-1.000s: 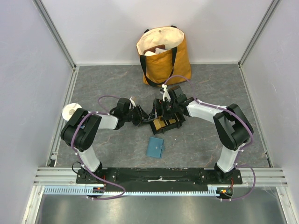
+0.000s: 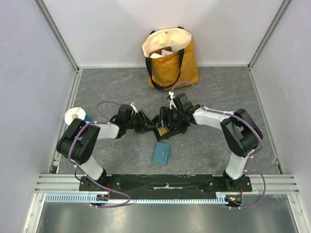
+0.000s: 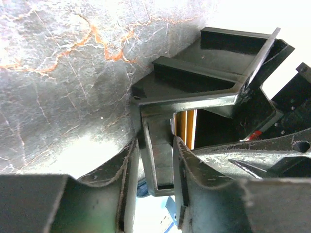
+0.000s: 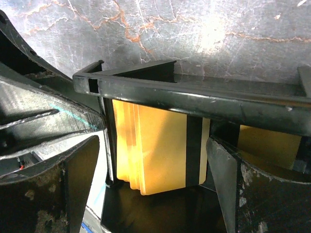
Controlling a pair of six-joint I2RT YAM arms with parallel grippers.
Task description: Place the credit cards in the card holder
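Observation:
The black card holder [image 2: 177, 133] lies mid-table between both grippers. Yellow cards [image 4: 163, 150] stand stacked in its end compartment in the right wrist view; their thin edges show in the left. My left gripper is at the holder's end wall [image 3: 160, 145], which fills the narrow space between its fingers; whether they press on it cannot be told. Over the holder, my right gripper is open, its fingers [image 4: 80, 170] spread to either side of the yellow stack. Another yellow card surface [image 4: 269, 145] shows farther right inside the holder.
A light-blue flat item [image 2: 161, 153] lies just in front of the holder. The yellow bag [image 2: 172, 70] stands at the back wall, and a white roll [image 2: 74, 114] at far left. Grey tabletop [image 2: 214, 150] is clear on the right.
My left gripper has moved slightly left and toward the front, and the holder's near-left end has shifted a little the same way. The right arm looks almost still.

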